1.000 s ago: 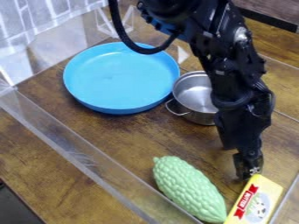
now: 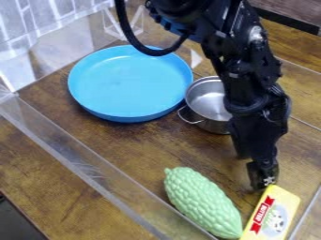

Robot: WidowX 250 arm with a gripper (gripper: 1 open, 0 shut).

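Observation:
My black gripper point(image 2: 262, 174) reaches down at the right, its fingertips just above or at the far end of a yellow box point(image 2: 272, 214) with a red label and white picture. Whether the fingers are open or shut is unclear in the dark. A pale green bumpy vegetable point(image 2: 202, 199) lies left of the box. A steel pot point(image 2: 204, 95) stands behind the gripper, partly hidden by the arm.
A blue plate point(image 2: 130, 83) sits at the upper left. Bare wooden table point(image 2: 115, 155) lies in the middle and left, bordered by clear edge walls at the left and bottom.
The upper part of my arm has shifted slightly left. The fingertips, box, vegetable, pot and plate look almost unchanged.

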